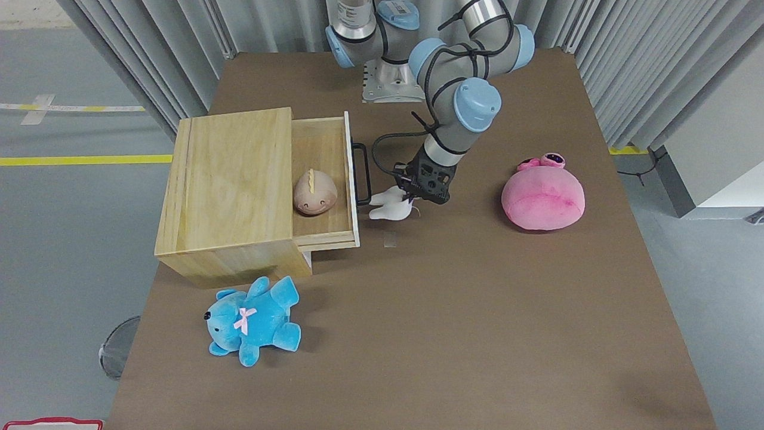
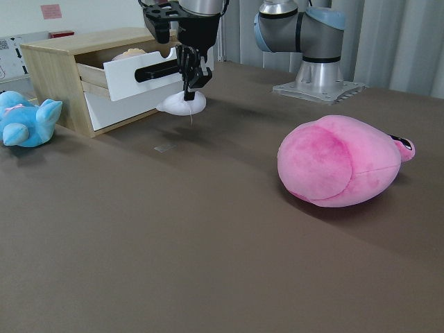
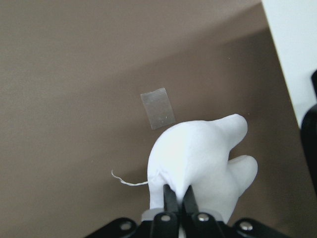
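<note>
A small white plush toy point(image 1: 387, 208) point(image 2: 179, 104) point(image 3: 193, 158) hangs below my gripper point(image 1: 415, 187) point(image 2: 191, 91), whose fingers are closed on it; a thin string dangles from it. It is just beside the wooden cabinet point(image 1: 222, 186) point(image 2: 59, 76), whose open drawer point(image 1: 323, 229) point(image 2: 97, 76) holds a round beige plush point(image 1: 315, 192) point(image 2: 130, 53). In the wrist view the white drawer front point(image 3: 287, 44) and black handle point(image 3: 309, 144) are at the right.
A blue bear point(image 1: 254, 322) point(image 2: 24, 125) lies at the cabinet's near end. A pink plush point(image 1: 542, 197) point(image 2: 340, 159) sits to the right. My own arm's base point(image 2: 319, 90) stands at the back. The front of the table is clear.
</note>
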